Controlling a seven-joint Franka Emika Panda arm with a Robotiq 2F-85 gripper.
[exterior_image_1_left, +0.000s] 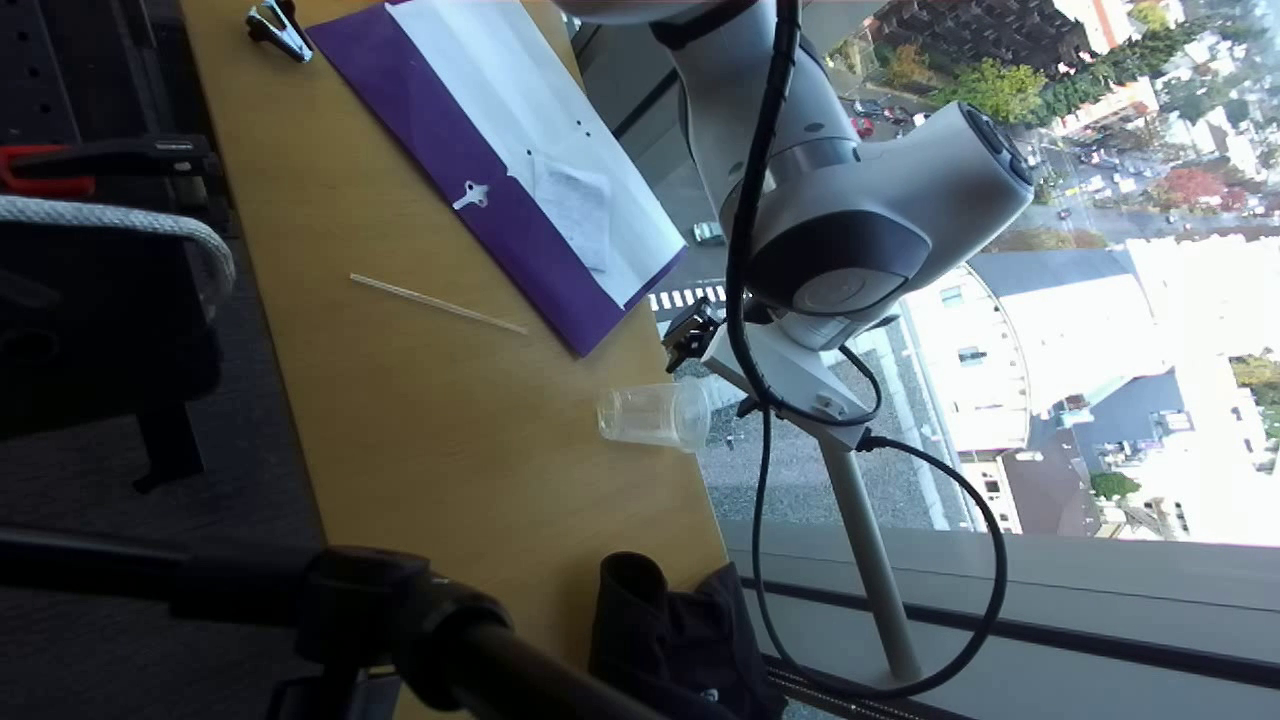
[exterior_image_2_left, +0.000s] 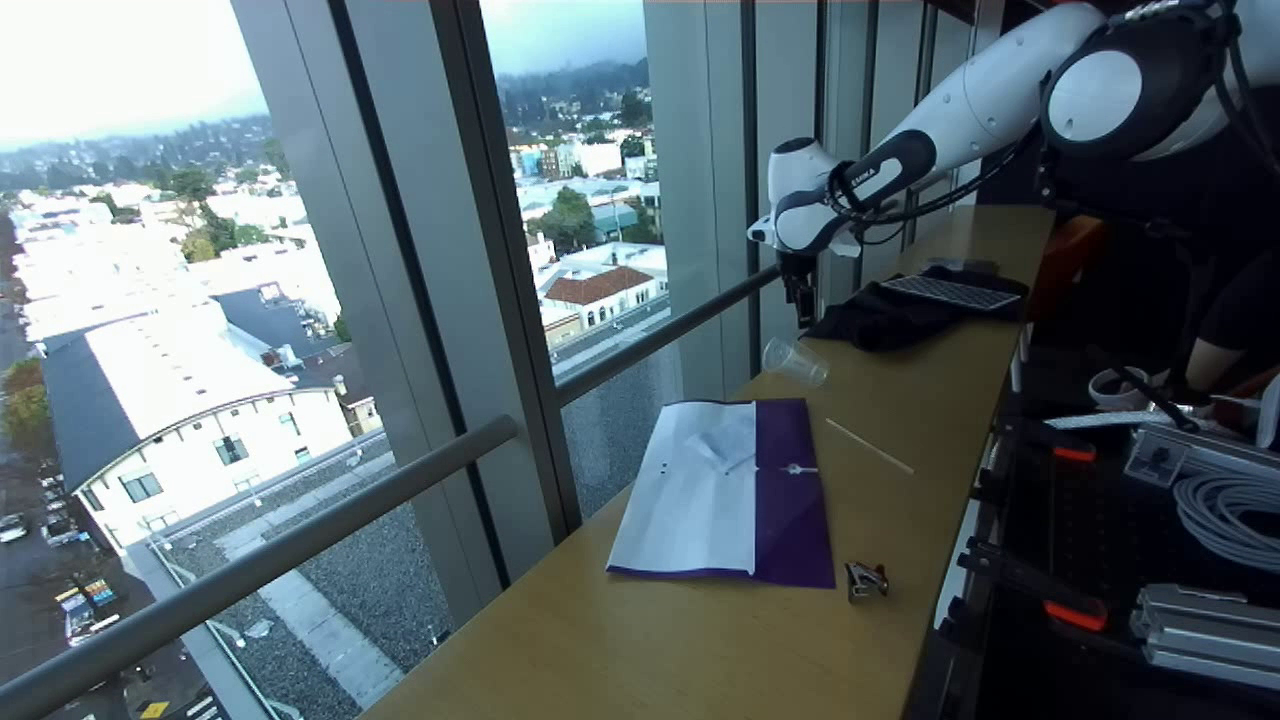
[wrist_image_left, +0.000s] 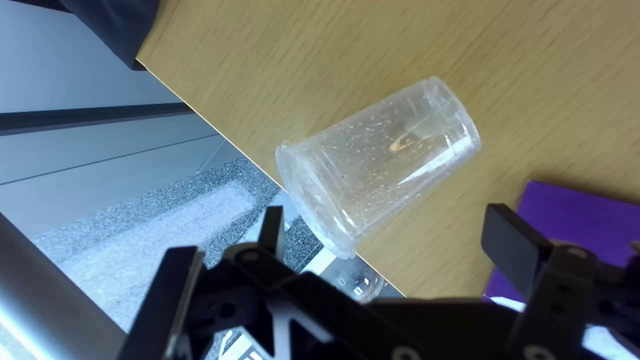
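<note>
A clear plastic cup (wrist_image_left: 384, 159) lies on its side on the wooden table, its wide mouth at the table's window-side edge. My gripper is open, its black fingers (wrist_image_left: 510, 240) spread wide in the wrist view. The cup is ahead of them, apart from both, and nothing is between the pads. In exterior view 1 the cup (exterior_image_1_left: 648, 416) shows just left of the gripper. Exterior view 2 has my gripper (exterior_image_2_left: 804, 314) pointing down just above the cup (exterior_image_2_left: 794, 361).
Near the cup lies a purple folder (exterior_image_1_left: 456, 180) with white paper (exterior_image_1_left: 528, 108) and a small key-shaped piece (exterior_image_1_left: 471, 196). A thin straw (exterior_image_1_left: 438, 302), a metal clip (exterior_image_2_left: 865, 581) and dark cloth (exterior_image_1_left: 684, 636) are on the table. A rail (exterior_image_2_left: 672, 336) runs along the window.
</note>
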